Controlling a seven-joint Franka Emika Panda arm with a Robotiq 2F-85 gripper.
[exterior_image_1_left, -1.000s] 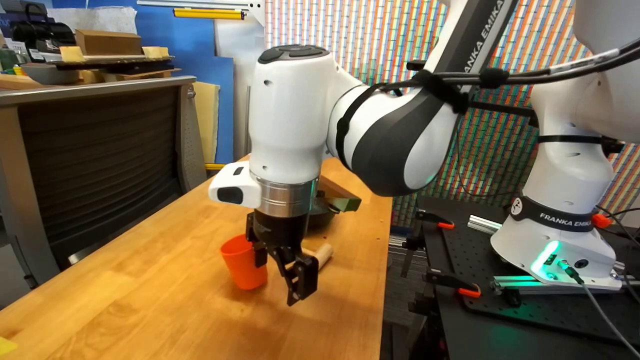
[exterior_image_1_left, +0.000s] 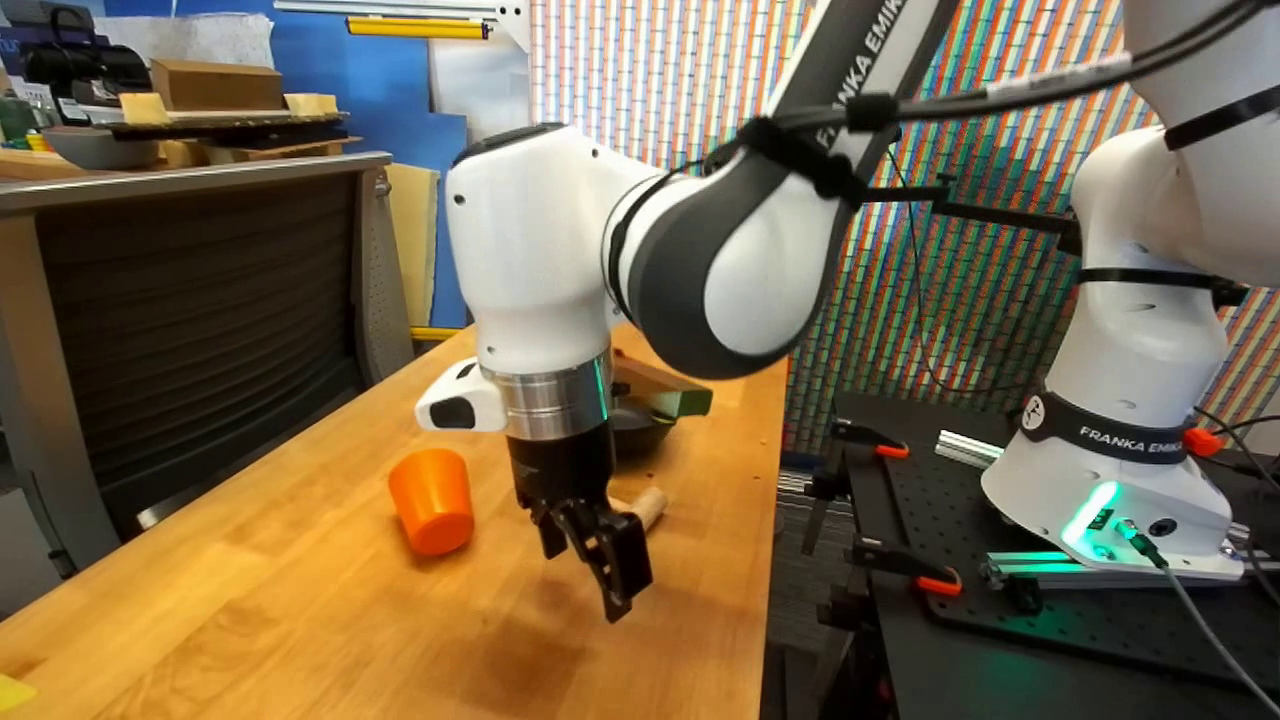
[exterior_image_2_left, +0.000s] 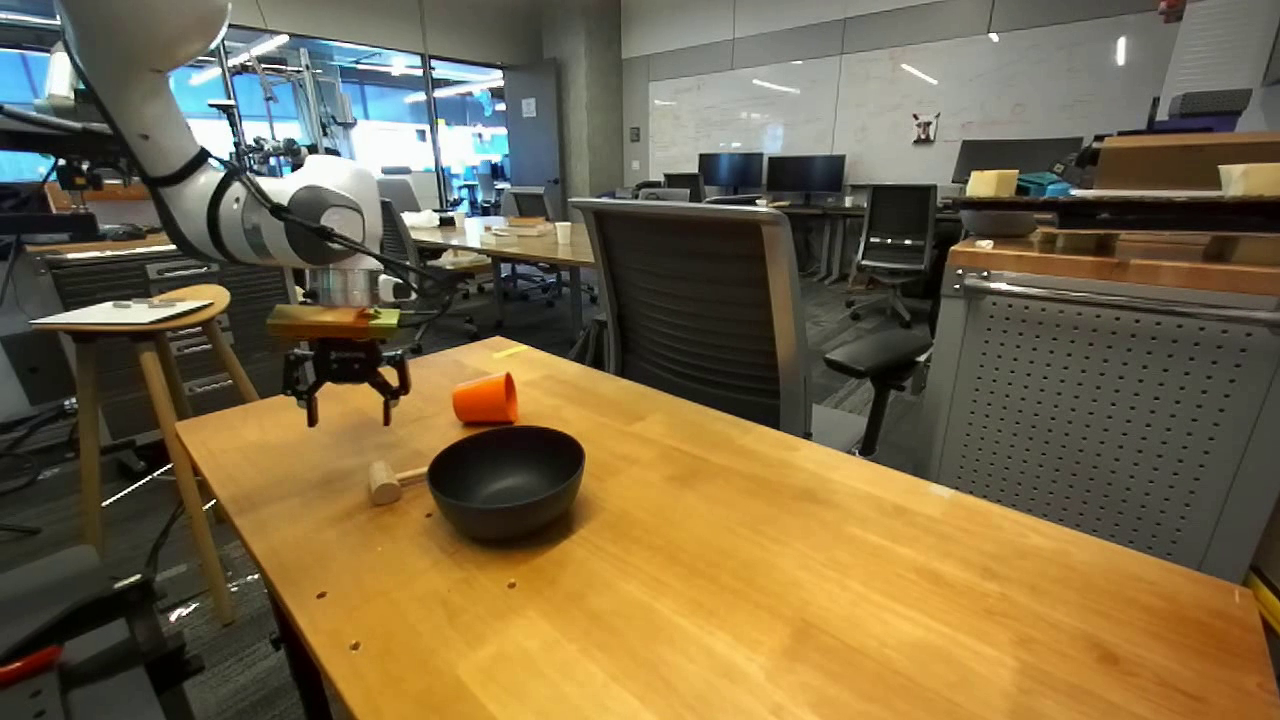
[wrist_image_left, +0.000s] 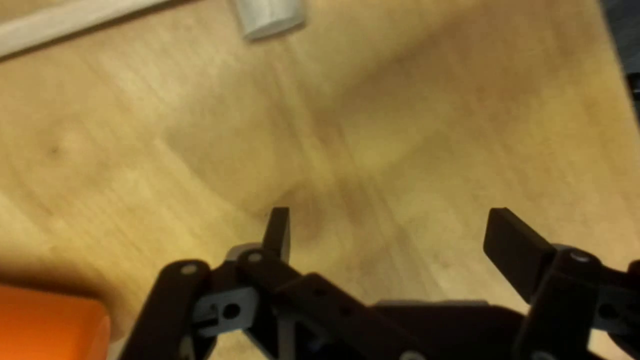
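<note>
My gripper (exterior_image_2_left: 349, 414) hangs above the tabletop, open, with only bare wood showing between its fingers in the wrist view. The orange cup (exterior_image_1_left: 432, 502) is tipped over, its base turned toward the camera in exterior view 1. It is apart from the fingers, and part of the cup (wrist_image_left: 48, 324) shows at the lower left of the wrist view. A black bowl (exterior_image_2_left: 507, 480) stands upright and empty. Beside it lies a wooden mallet (exterior_image_2_left: 384, 484); the mallet's head (wrist_image_left: 270, 15) appears at the top of the wrist view.
The wooden table (exterior_image_2_left: 768, 576) has wide free room beyond the bowl. Its edge (exterior_image_1_left: 770, 576) runs close on the robot-base side. An office chair (exterior_image_2_left: 696, 312) stands against the far side. A yellow piece (exterior_image_1_left: 14, 692) lies at the table's near left.
The orange cup, earlier more upright and close against the gripper's fingers, has moved left and tipped over, clear of them. The arm has shifted and its wrist has turned; the mallet lies where it was.
</note>
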